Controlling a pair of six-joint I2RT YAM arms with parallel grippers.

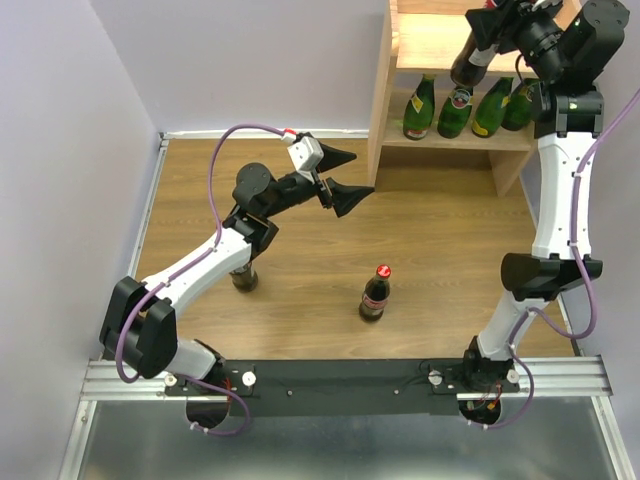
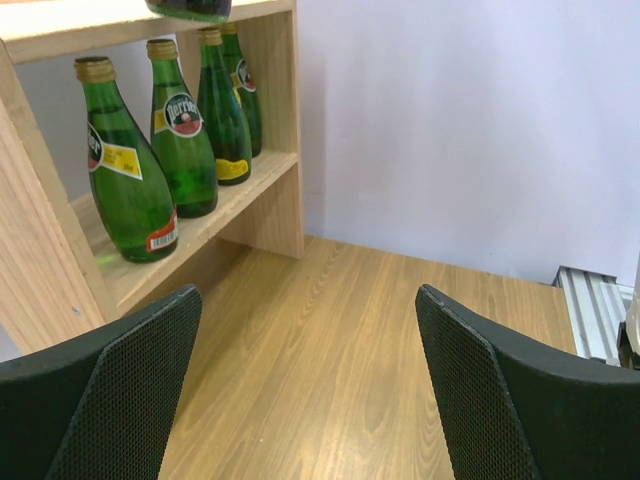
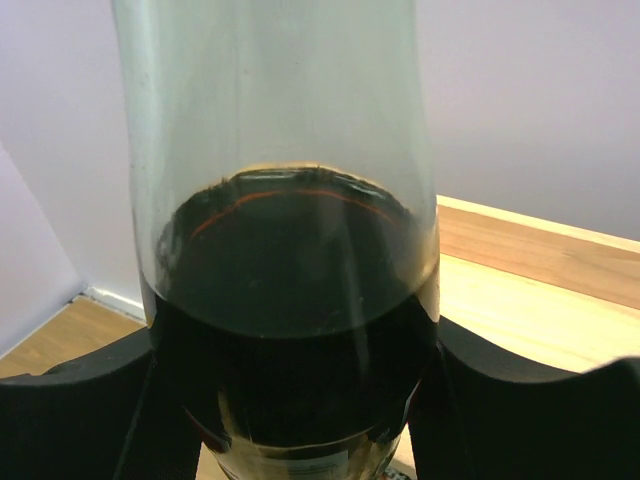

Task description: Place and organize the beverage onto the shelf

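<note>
At the shelf's upper board, my right gripper (image 1: 487, 30) is shut on a dark cola bottle (image 1: 468, 64). In the right wrist view that cola bottle (image 3: 285, 260) fills the space between the dark fingers. Its base shows at the front edge of the upper board, top left of the left wrist view. The wooden shelf (image 1: 382, 90) holds several green bottles (image 1: 419, 108) on its lower board. My left gripper (image 1: 345, 180) stands open over the floor before the shelf, nothing between its fingers.
Another cola bottle (image 1: 374, 293) stands upright on the wooden floor (image 1: 310, 250), near the front middle. A further bottle (image 1: 243, 278) is partly hidden by the left arm. Free floor lies between the arms. Beside the held bottle, the upper board (image 1: 430, 42) looks bare on its left.
</note>
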